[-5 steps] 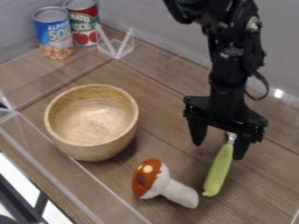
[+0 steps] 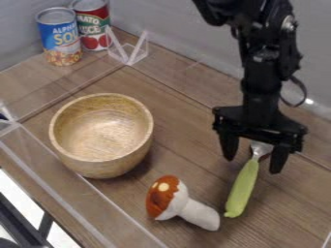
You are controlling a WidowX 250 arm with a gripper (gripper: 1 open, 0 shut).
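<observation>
My black gripper stands open at the right, its two fingers low over the silver end of a green-handled utensil, which lies on the wooden table. The utensil's head is partly hidden between and below the fingers. A mushroom toy with an orange, white-spotted cap and white stem lies to the left of the green handle, near the front.
A wooden bowl sits at the left. Two cans, one blue and one red, stand at the back left beside a clear plastic piece. The middle back of the table is clear.
The gripper has shifted slightly to the right and changed angle a little around the utensil's head. The objects on the table look unmoved.
</observation>
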